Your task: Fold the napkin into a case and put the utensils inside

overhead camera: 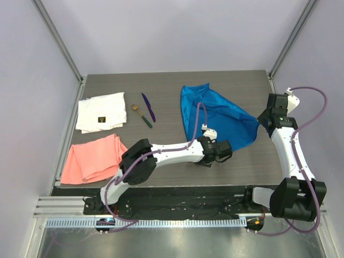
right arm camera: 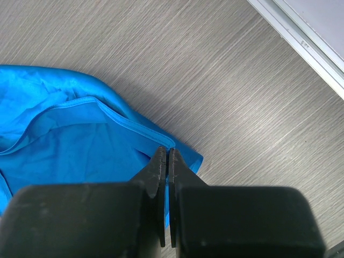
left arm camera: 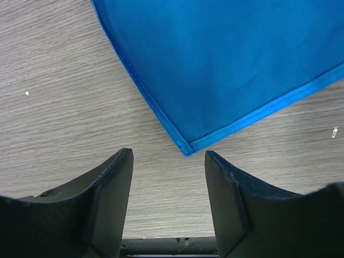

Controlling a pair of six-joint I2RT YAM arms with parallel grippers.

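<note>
A blue napkin (overhead camera: 231, 123) lies on the right half of the table, its far edge folded over in a loose band. In the right wrist view, my right gripper is shut at the napkin's right corner, with the hemmed edge (right arm camera: 140, 129) running in between its fingertips. My left gripper stands part open around the near corner (left arm camera: 186, 148) of the napkin, nothing gripped between its fingers. A purple knife (overhead camera: 149, 107) and a fork (overhead camera: 142, 116) with a green handle lie left of the napkin.
A folded white cloth (overhead camera: 91, 115) and a folded coral cloth (overhead camera: 92, 160) occupy the table's left side. Bare table (overhead camera: 166, 102) lies between the utensils and the napkin. A metal rail (right arm camera: 306, 43) borders the right side.
</note>
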